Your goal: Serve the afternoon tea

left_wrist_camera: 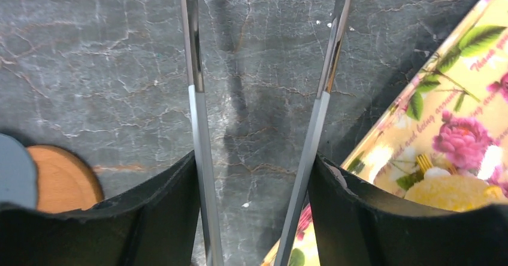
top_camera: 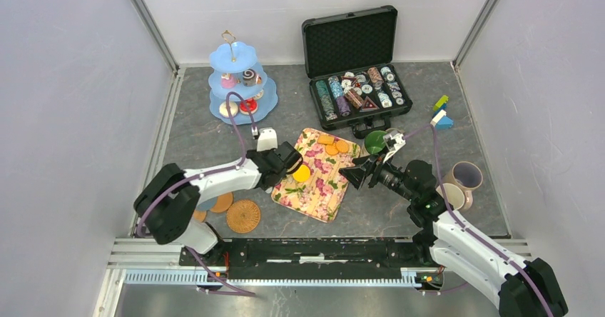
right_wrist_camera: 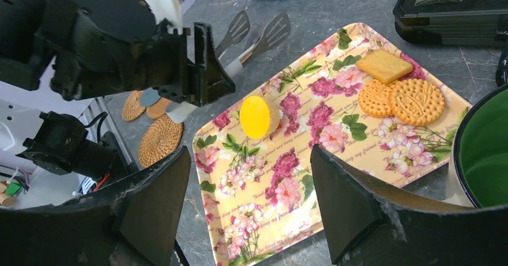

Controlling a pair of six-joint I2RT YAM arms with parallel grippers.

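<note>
My left gripper is shut on a pair of metal tongs with grey handles, whose two arms (left_wrist_camera: 203,158) stand spread apart. Their slotted ends (right_wrist_camera: 277,33) are empty, clear of the floral tray (right_wrist_camera: 239,164) on its left side. On the tray's left part sits a yellow-topped pastry (right_wrist_camera: 256,117). Two round biscuits (right_wrist_camera: 417,102) and a square one (right_wrist_camera: 383,66) lie together at the far end. Low over the tray's right edge, my right gripper (top_camera: 351,178) is open with nothing between its fingers. A tiered blue stand (top_camera: 233,60) holds several sweets at the back left.
A green-lined cup (top_camera: 375,142) stands close beside the right gripper. Two mugs (top_camera: 467,177) are at the right. An open chip case (top_camera: 360,92) fills the back. Woven coasters (top_camera: 243,217) lie at front left; bare counter surrounds the tray.
</note>
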